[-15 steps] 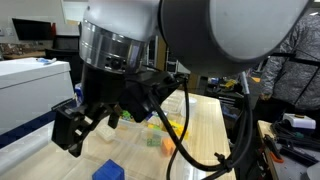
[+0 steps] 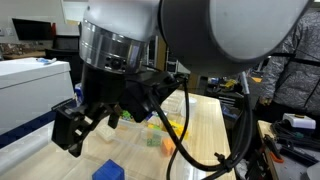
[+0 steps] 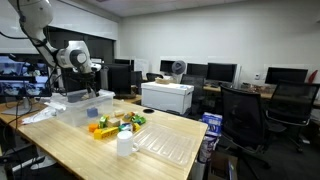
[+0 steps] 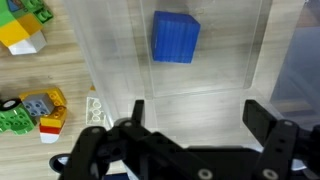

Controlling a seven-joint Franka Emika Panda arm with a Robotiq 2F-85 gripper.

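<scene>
A blue block (image 4: 175,37) lies inside a clear plastic bin (image 4: 118,82) in the wrist view; exterior view 1 shows the blue block (image 2: 108,171) at the bottom edge. My gripper is open above the near part of the bin, its dark fingers wide apart, nothing between them. The block is ahead of the fingers, clear of them. From exterior view 2 the arm's gripper (image 3: 97,66) hangs over the clear bin (image 3: 72,116) at the table's left. In exterior view 1 the arm covers much of the scene and the fingertips are visible.
Several colourful toy blocks (image 3: 110,128) lie beside the bin. A white mug (image 3: 125,143) and a pale tray (image 3: 165,145) stand farther right on the wooden table (image 3: 90,158). Bare tabletop shows along the near edge. Office chairs stand beyond the table.
</scene>
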